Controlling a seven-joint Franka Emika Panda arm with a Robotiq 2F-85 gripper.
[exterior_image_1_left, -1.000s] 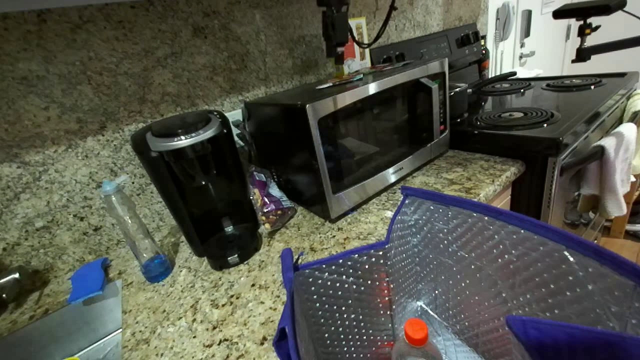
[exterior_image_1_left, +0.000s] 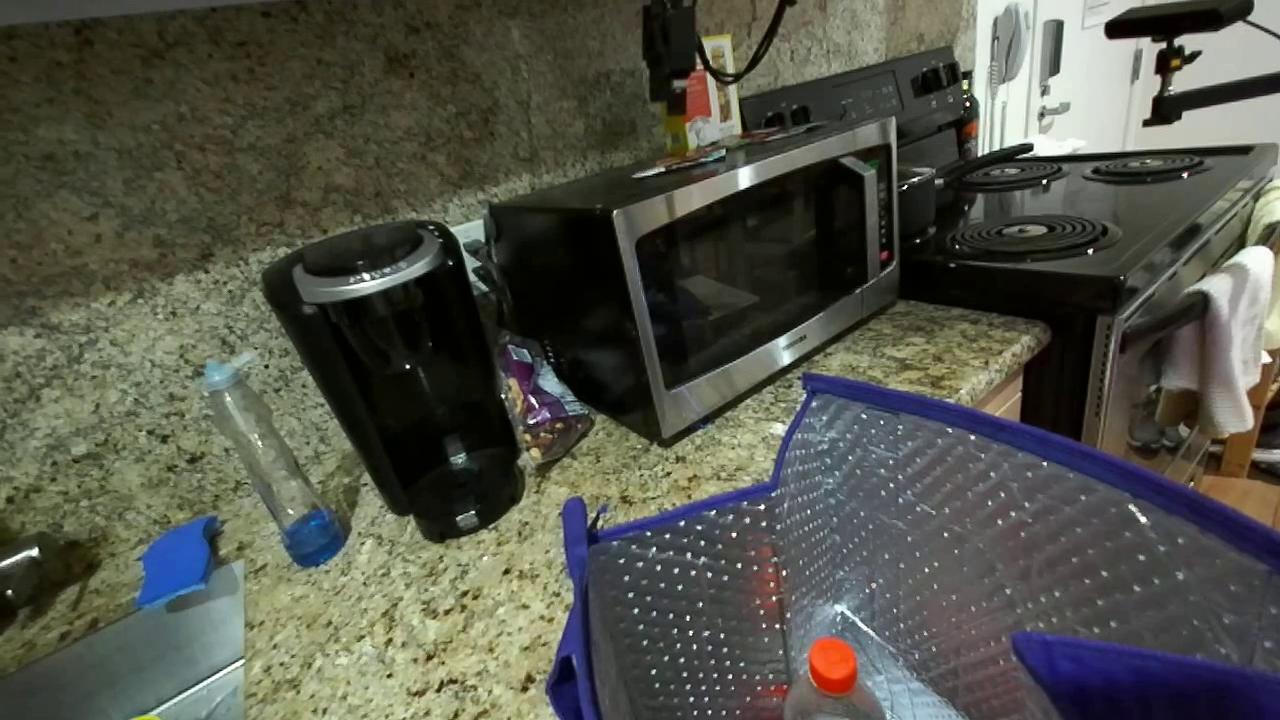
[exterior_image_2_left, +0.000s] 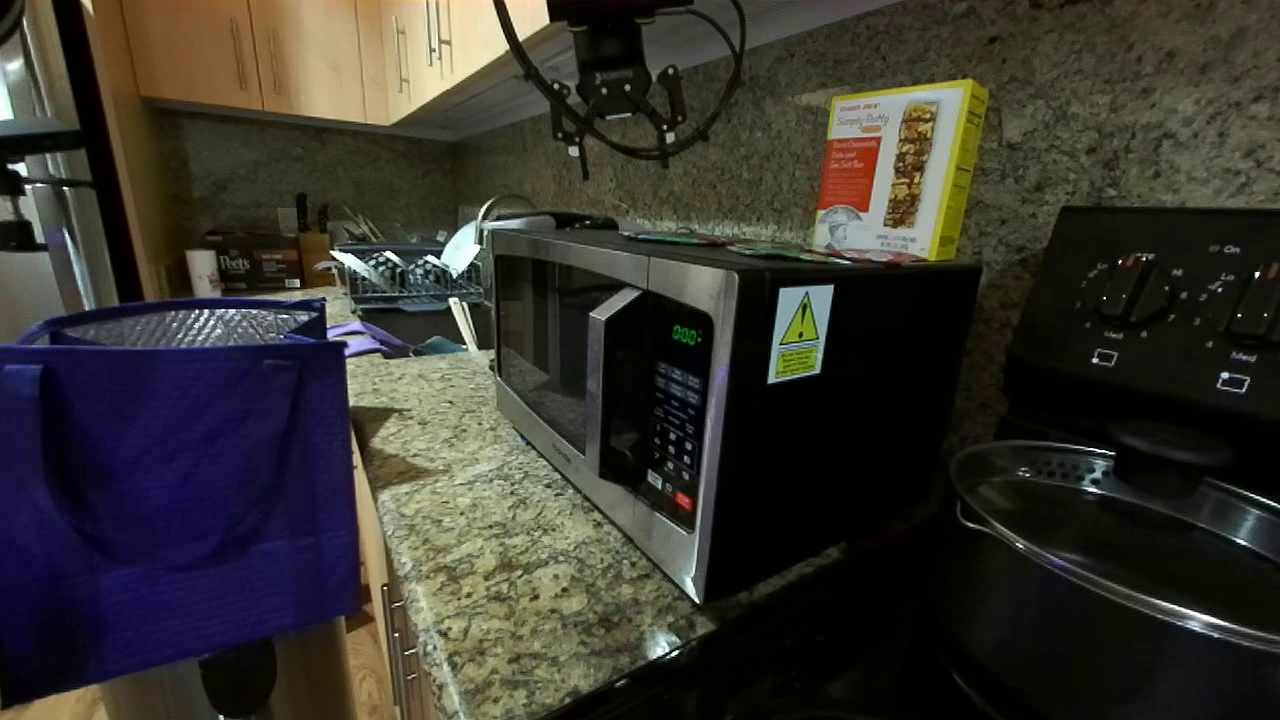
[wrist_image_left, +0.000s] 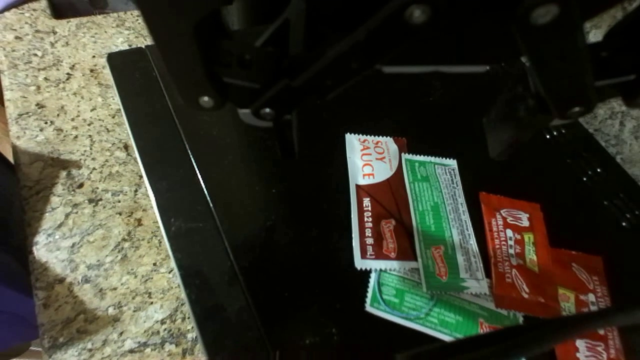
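Above the microwave (exterior_image_2_left: 606, 480) hangs my gripper (exterior_image_2_left: 624, 154), open, with nothing between its spread fingers. In the wrist view several sauce packets lie flat on the black microwave top. Nearest the gap between the fingers is a white and brown soy sauce packet (wrist_image_left: 384, 210). A green packet (wrist_image_left: 444, 222) overlaps its right edge, and another green packet (wrist_image_left: 432, 309) lies below them. To the right are red sriracha packets (wrist_image_left: 519, 255), partly covered by a dark cable. A yellow and white bar box (exterior_image_2_left: 900, 168) stands upright at the back of the microwave top.
An open purple insulated bag (exterior_image_1_left: 1020, 504) stands in front of the counter, with a red-capped bottle (exterior_image_1_left: 831, 672) inside. Left of the microwave are a black coffee maker (exterior_image_1_left: 396, 372) and a snack bag (exterior_image_1_left: 546, 408). A lidded pot (exterior_image_2_left: 1116, 564) sits on the stove.
My gripper has risen slightly above the microwave, uncovering more of the bar box behind it. Everything else looks unmoved.
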